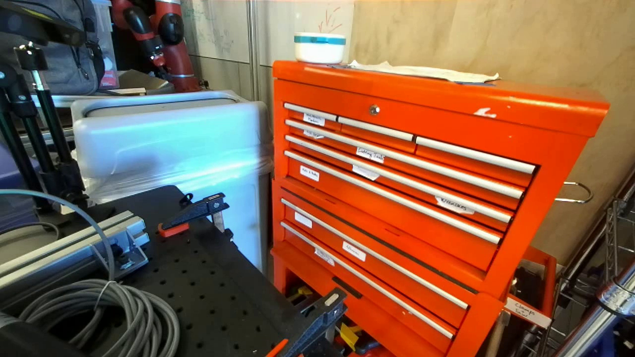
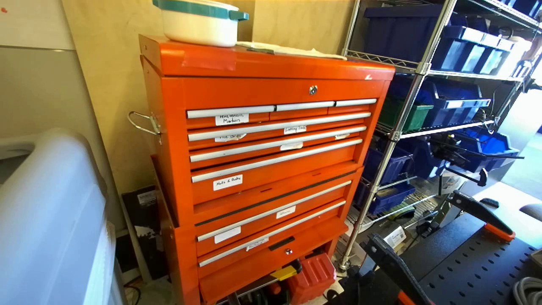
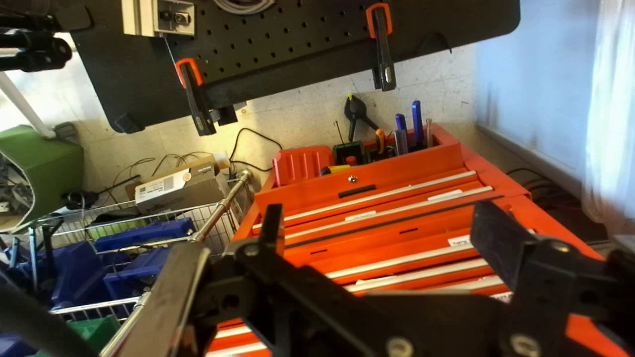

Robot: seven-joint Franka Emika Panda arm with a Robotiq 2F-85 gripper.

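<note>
A tall red tool chest (image 1: 387, 196) with silver drawer handles and white labels stands against the wooden wall, every drawer closed. It also fills the middle of exterior view 2, where the chest (image 2: 264, 198) is seen from its other side. On its lid sit a white container with a teal rim (image 1: 319, 48) and a pale cloth (image 1: 419, 72). My gripper appears only in the wrist view, its two fingers wide apart. Nothing is between them; the chest's drawer fronts lie beyond, apart from the fingertips.
A black perforated table (image 1: 208, 285) carries orange-tipped clamps (image 1: 193, 213) and a coiled grey cable (image 1: 113, 315). Wire shelving (image 2: 396, 132) with blue bins flanks the chest. A large pale wrapped case (image 1: 172, 148) stands on its other side. Tools and a red box (image 2: 312, 277) lie beneath the drawers.
</note>
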